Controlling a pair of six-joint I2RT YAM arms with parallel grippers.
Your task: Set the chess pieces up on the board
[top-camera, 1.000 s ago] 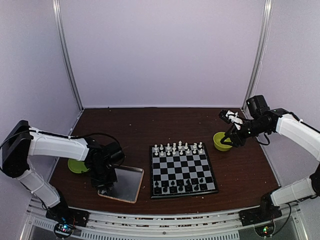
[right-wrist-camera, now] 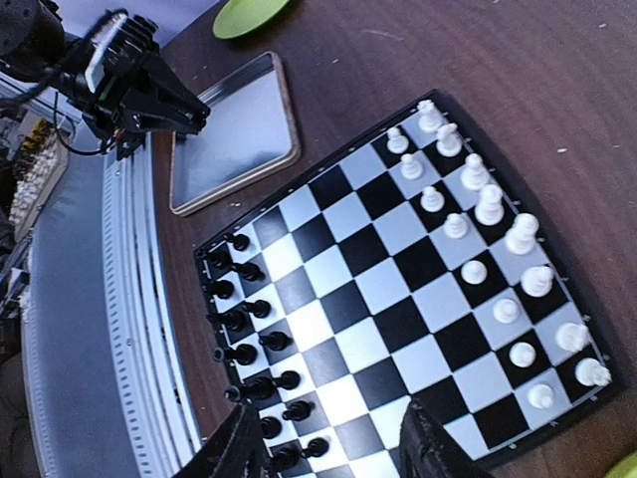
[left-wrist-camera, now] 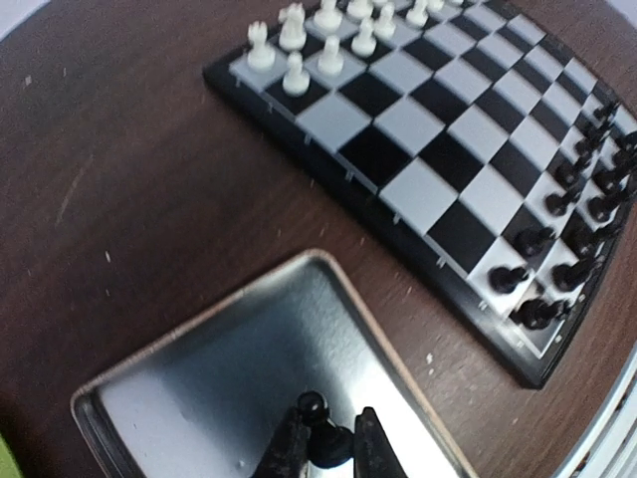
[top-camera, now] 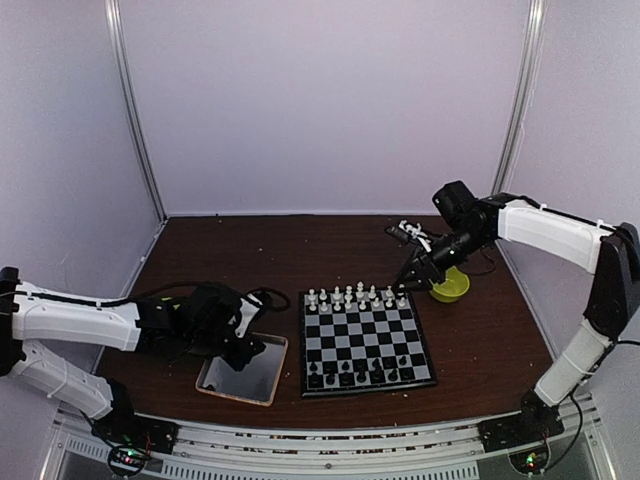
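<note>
The chessboard [top-camera: 365, 340] lies mid-table, with two rows of white pieces [right-wrist-camera: 489, 205] along its far side and black pieces [right-wrist-camera: 236, 320] along its near side. A black chess piece [left-wrist-camera: 330, 446] is between the fingertips of my left gripper, over the shallow metal tray [left-wrist-camera: 239, 349] left of the board. Another black piece shows in the near left corner of the tray. By the board's far right corner hovers my right gripper, its fingers wide apart and nothing between them.
A yellow-green bowl [top-camera: 451, 286] stands right of the board, under the right arm. Another green bowl [right-wrist-camera: 247, 14] is beyond the tray, mostly hidden by the left arm from above. The table behind the board is clear.
My left gripper has moved right across the tray, towards the board.
</note>
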